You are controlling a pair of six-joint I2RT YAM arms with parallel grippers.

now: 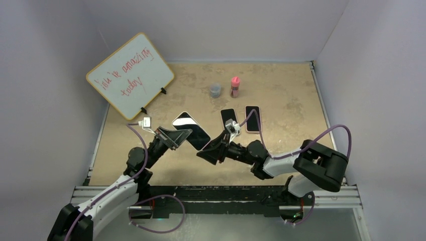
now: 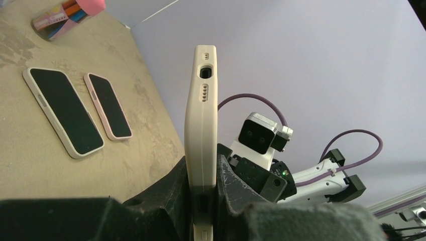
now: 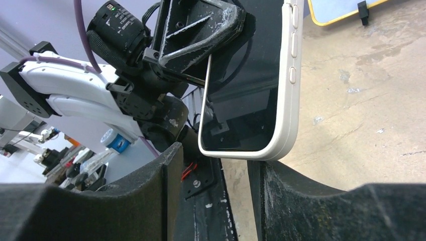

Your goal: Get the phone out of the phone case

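A phone in a cream case (image 1: 191, 129) is held up in the air, with my left gripper (image 1: 182, 136) shut on it. In the left wrist view it stands edge-on (image 2: 200, 130) between the fingers. In the right wrist view its dark screen (image 3: 241, 110) faces the camera, with side buttons on the case. My right gripper is part open just below the case's bottom end, a finger on each side of the view; whether it touches the case is unclear.
Two more phones (image 1: 228, 116) (image 1: 252, 119) lie on the table behind the right arm. A pink-capped container (image 1: 234, 88) and a clear cup (image 1: 215, 90) stand farther back. A whiteboard (image 1: 130, 75) is at the back left. The front table area is clear.
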